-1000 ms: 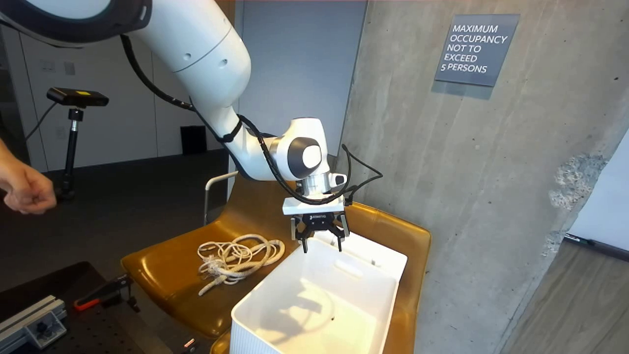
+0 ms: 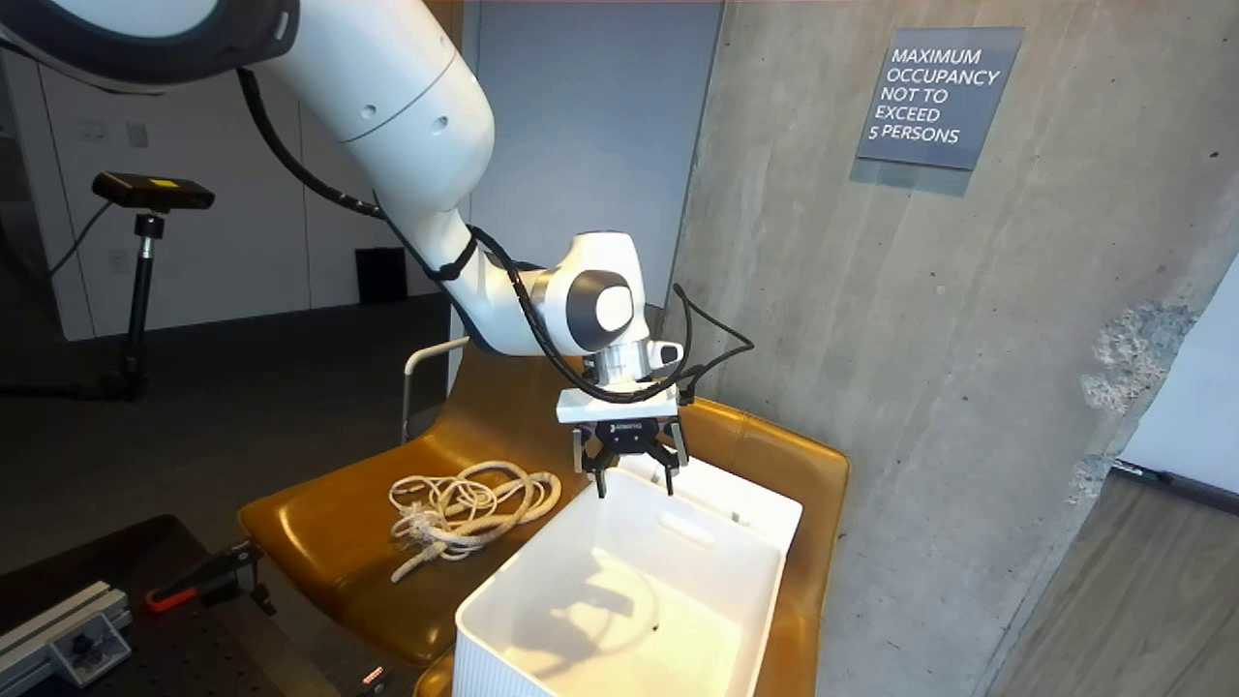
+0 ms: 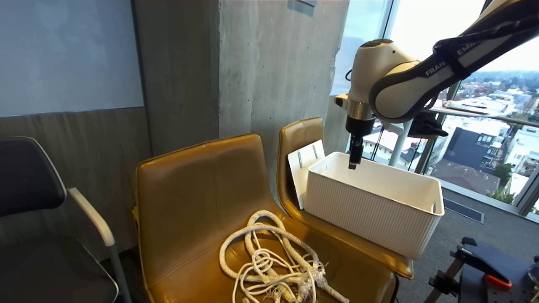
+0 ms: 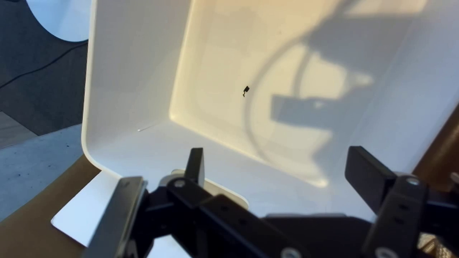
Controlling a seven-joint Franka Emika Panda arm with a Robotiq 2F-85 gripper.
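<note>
My gripper (image 2: 635, 488) hangs open above the back end of a white ribbed bin (image 3: 371, 219), with nothing between its fingers. From the wrist view, the bin's floor (image 4: 223, 64) looks bare except for a small dark speck (image 4: 246, 89) and the arm's shadow. A coiled off-white rope (image 2: 470, 511) with frayed ends lies on the brown chair seat beside the bin. The same rope (image 3: 273, 252) appears in exterior view 2, well apart from my gripper (image 3: 353, 166).
The bin rests on a second brown chair (image 3: 301, 132); a white panel (image 3: 301, 169) leans between its backrest and the bin. A dark table (image 2: 174, 616) with a clamp (image 2: 207, 577) stands nearby. A concrete wall (image 2: 906, 383) rises behind the chairs.
A person's hand at the left edge of exterior view 1 has gone out of view. The arm, bin and rope have not visibly moved.
</note>
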